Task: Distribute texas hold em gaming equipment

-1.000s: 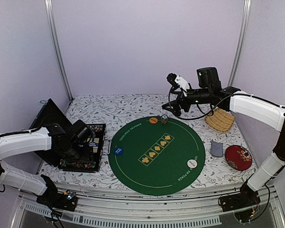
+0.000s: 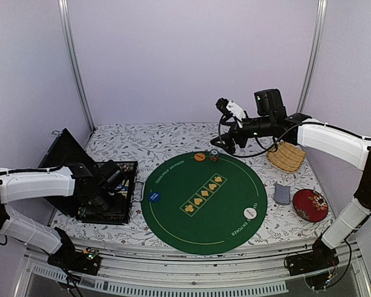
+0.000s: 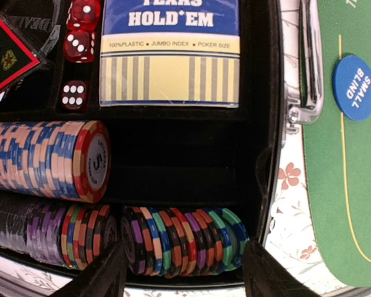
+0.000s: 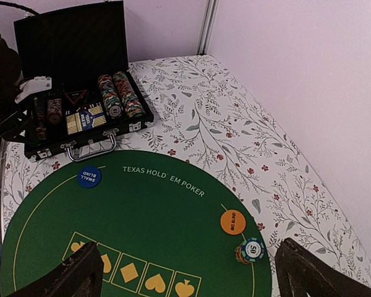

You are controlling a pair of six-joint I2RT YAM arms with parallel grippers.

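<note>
In the left wrist view, my left gripper is above the front compartment of the black chip case (image 3: 269, 154), its fingers spread either side of a mixed row of poker chips (image 3: 182, 241). I see no grip on them. Another stack (image 3: 43, 161) marked 5 lies behind; the compartment beside it is empty. The boxed card deck (image 3: 170, 62) and red dice (image 3: 80, 46) fill the case's middle. My right gripper (image 2: 226, 147), open and empty, hangs over the far side of the green mat (image 2: 173, 229). Near there stand a chip stack (image 4: 250, 250) marked 50 and the orange Big Blind disc (image 4: 233, 222).
The blue Small Blind disc (image 2: 154, 196) lies on the mat's left, a white disc (image 2: 250, 213) on its right. Right of the mat are a grey-blue item (image 2: 282, 193), a red round dish (image 2: 310, 205) and a woven basket (image 2: 286, 158). The case lid (image 2: 65, 161) stands raised.
My left arm has shifted slightly right and toward the front over the case, covering more of the card deck in the top view. The right arm has barely moved.
</note>
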